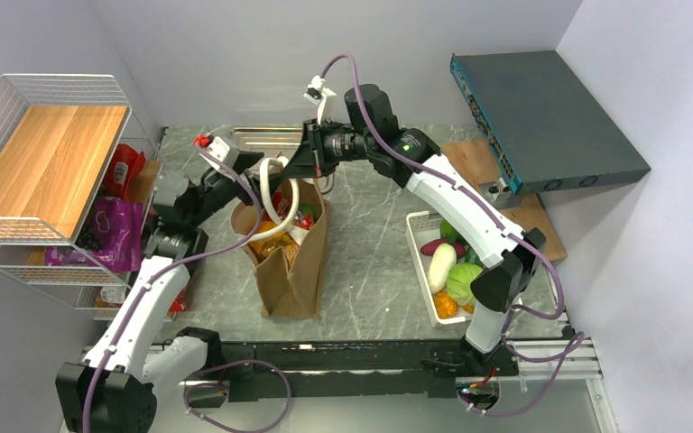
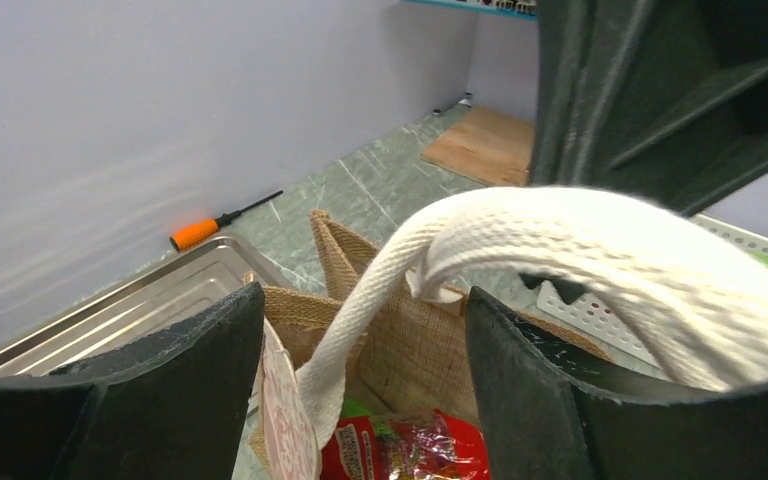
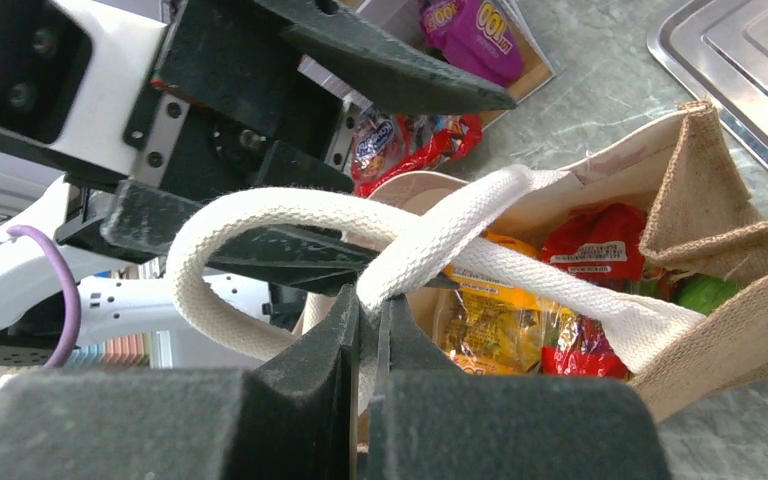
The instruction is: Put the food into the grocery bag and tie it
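A brown burlap grocery bag stands open on the counter, with red, yellow and orange food packets inside. Its white rope handles rise in loops above the opening. My right gripper is shut on one strand of the rope, over the bag's mouth. Facing it from the left, my left gripper is open. White rope crosses the view between and ahead of its fingers, not clamped by them. The right gripper's dark body looms close at the upper right of the left wrist view.
A metal tray lies behind the bag, an orange screwdriver by the wall. The left arm is close to a wire rack with snack bags. A white basket of vegetables stands right; the counter between is clear.
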